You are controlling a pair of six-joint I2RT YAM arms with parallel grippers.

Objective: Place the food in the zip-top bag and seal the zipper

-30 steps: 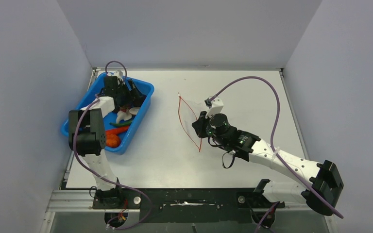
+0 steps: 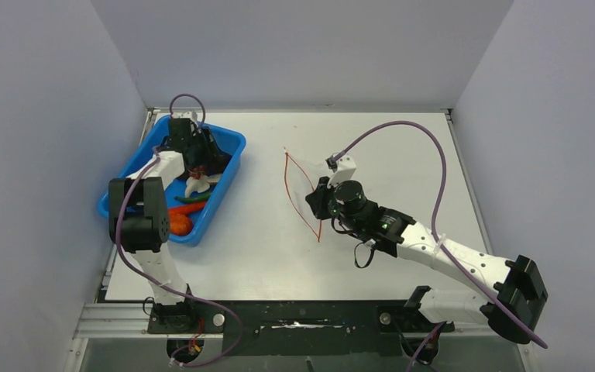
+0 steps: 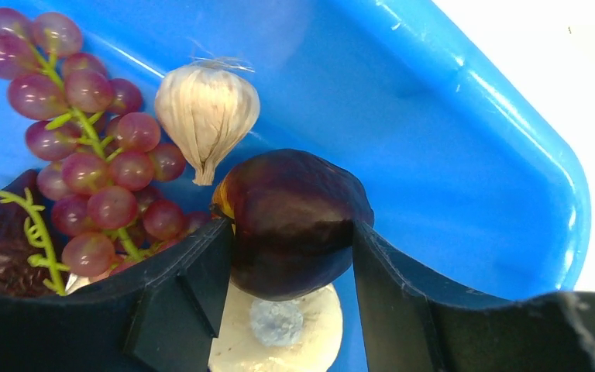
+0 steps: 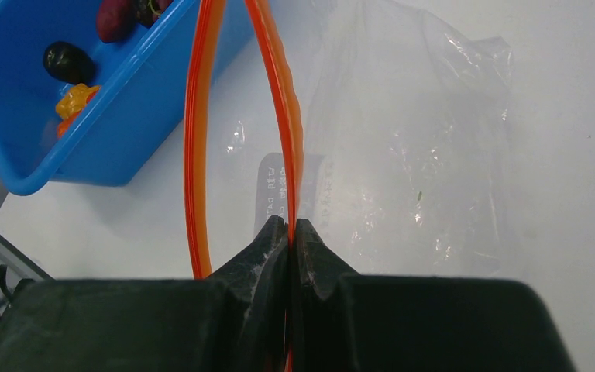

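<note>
My left gripper is down in the blue bin (image 2: 225, 186), its fingers part open on either side of a glossy dark brown, rounded food item (image 3: 294, 205), touching or nearly so. Around it lie a garlic bulb (image 3: 205, 112), grapes (image 3: 112, 207) and a pale disc (image 3: 318, 325) beneath. My right gripper is shut on the red zipper edge of the clear zip bag (image 4: 403, 155), whose mouth gapes between two red strips above the white table.
The bin takes up the left of the table and holds a carrot (image 2: 186, 208), more produce and an orange-red round item (image 2: 180, 225). The table is clear behind the bag; grey walls bound both sides and the back.
The left gripper has shifted very slightly within the bin. The right arm and bag have not visibly moved.
</note>
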